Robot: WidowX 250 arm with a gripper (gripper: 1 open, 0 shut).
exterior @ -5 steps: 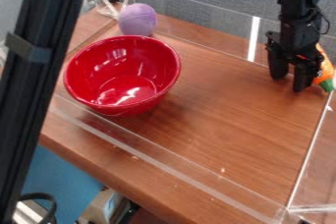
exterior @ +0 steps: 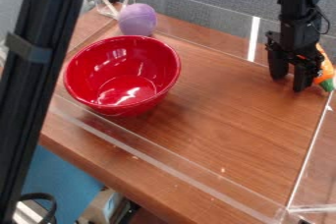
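My black gripper (exterior: pixel 296 66) hangs low at the back right of the wooden table, against an orange object with a green end (exterior: pixel 323 75), perhaps a toy carrot, which it partly hides. Whether the fingers are open or closed on it is unclear. A red bowl (exterior: pixel 122 63) sits on the left half of the table. Behind it is a purple ball-like object (exterior: pixel 137 19) near the back left.
Clear walls (exterior: pixel 197 3) border the wooden table (exterior: pixel 210 140). The middle and front of the table are bare. A dark vertical post fills the left edge of the view.
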